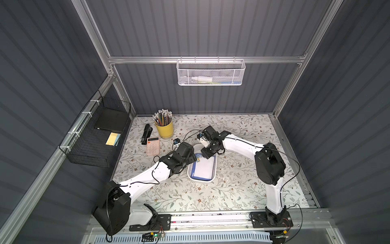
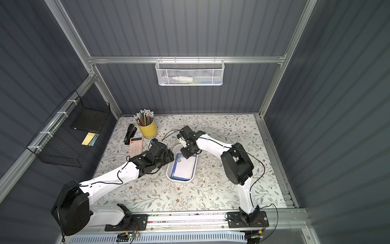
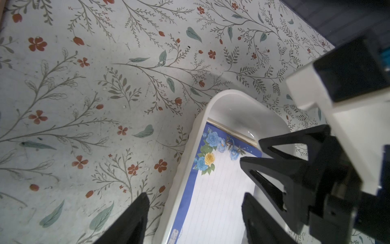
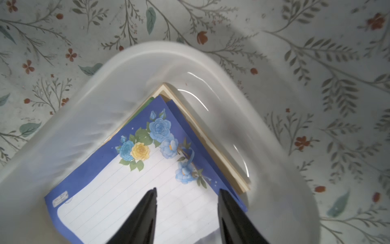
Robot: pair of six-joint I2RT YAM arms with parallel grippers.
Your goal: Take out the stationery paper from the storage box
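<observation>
A white storage box (image 1: 202, 179) holds blue-bordered stationery paper (image 4: 130, 191) with a flower print in one corner, lying on more sheets or pads. My right gripper is over the paper inside the box, fingers apart and nothing visible between them; in the left wrist view its black fingers (image 3: 268, 170) reach over the paper's flowered end. My left gripper hangs over the box's left side, open and empty.
A yellow pencil cup (image 1: 165, 131), pink calculator (image 1: 153, 147) and black stapler (image 1: 146, 134) stand at the back left. Wire baskets hang on the back and left walls. The table's right side is mostly clear.
</observation>
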